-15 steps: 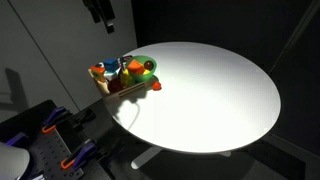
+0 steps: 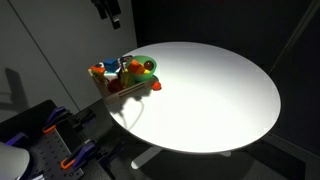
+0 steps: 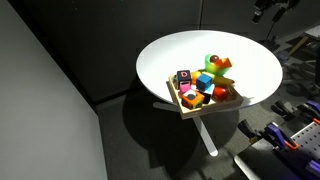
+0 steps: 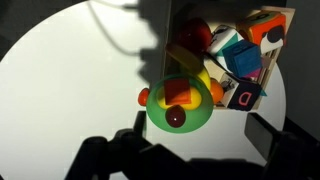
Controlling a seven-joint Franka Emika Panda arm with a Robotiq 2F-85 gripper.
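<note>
My gripper hangs high above the table, open, with nothing between its fingers. Below and just ahead of it in the wrist view, a green bowl (image 4: 200, 122) holds a red-orange block (image 4: 177, 92), something yellow and a dark red round item (image 4: 176, 117). Beside the bowl stands a wooden tray (image 2: 129, 91) crowded with toys, including a blue cube (image 4: 242, 58), a black lettered cube (image 4: 242, 95) and an orange cube (image 3: 193, 100). A small orange-red object (image 2: 156, 86) lies on the bare table by the bowl.
The round white table (image 2: 210, 95) is clear across most of its top. Tray and bowl sit close together near its edge on the robot's side. Dark floor surrounds the table.
In exterior view 1 my gripper has shifted slightly up and to the right. The bowl, tray and toys have not moved.
</note>
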